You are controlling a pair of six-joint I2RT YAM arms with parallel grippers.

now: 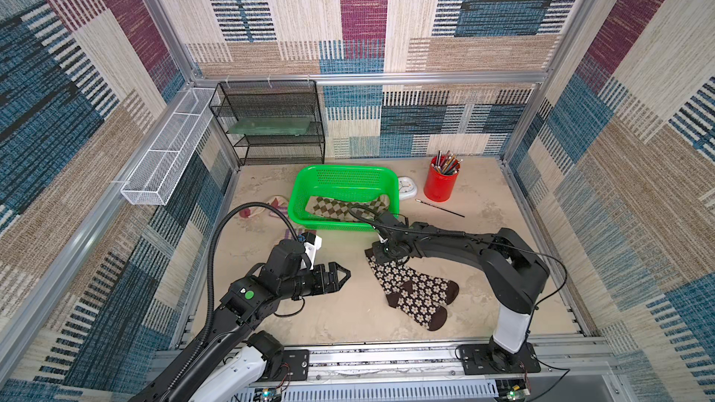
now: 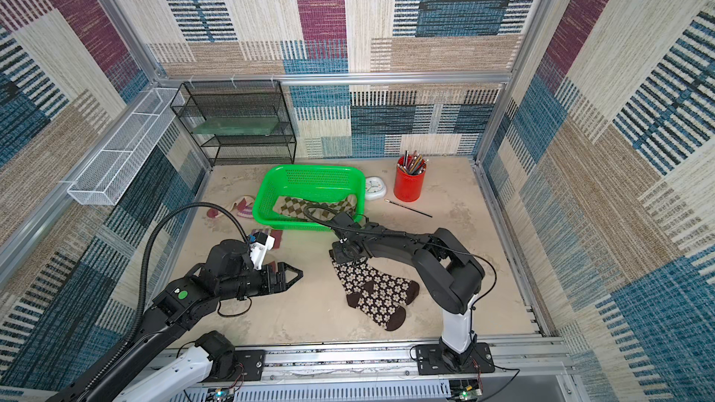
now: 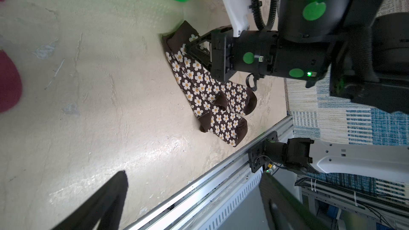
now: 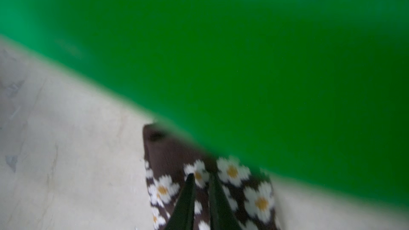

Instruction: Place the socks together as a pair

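Two brown socks with white daisies [image 1: 421, 299] lie crossed on the table right of centre, one over the other, their cuffs toward the green basket [image 1: 306, 193]. My right gripper hangs just above the cuffs; in its own wrist view its dark fingertips are over the daisy fabric, blurred, with no fabric seen held. My left gripper [image 1: 342, 275] stands open left of the socks, nothing between its fingers.
The basket holds checked socks [image 1: 339, 208]. A red pen cup [image 1: 441, 184], a white item [image 1: 406, 187] and a thin pen [image 1: 439, 208] are at the back right. Pinkish socks [image 2: 242, 206] lie left of the basket. The front-left table is clear.
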